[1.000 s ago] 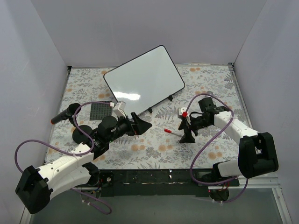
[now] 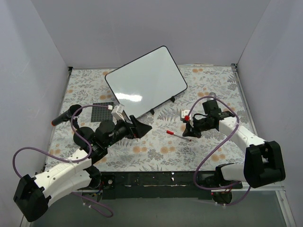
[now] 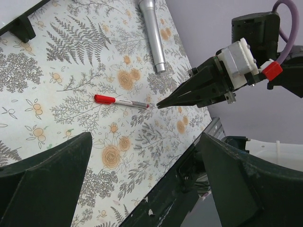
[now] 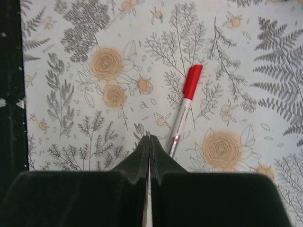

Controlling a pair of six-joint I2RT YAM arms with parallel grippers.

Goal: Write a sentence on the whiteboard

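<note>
A white marker with a red cap lies on the flowered tabletop, right of centre. In the right wrist view the marker runs up and away, just right of the fingertips, its lower end hidden behind them. My right gripper is shut, its tips pressed together with nothing between them. From the left wrist view, the right gripper points at the marker's uncapped-looking end, close by it. My left gripper is held left of the marker, open, its two dark fingers wide apart and empty. The whiteboard stands tilted behind.
A grey mesh pad lies behind the left arm. A silver tube lies at the back right. Small black feet hold the whiteboard's lower edge. Bare patterned tabletop surrounds the marker, ending at a dark front edge.
My right gripper, a second ago over the marker's end, has drawn back beside it. Its fingers closed at that end but missed the marker, and the gripper came away empty. It has just shut. The marker and left gripper look almost unmoved.
</note>
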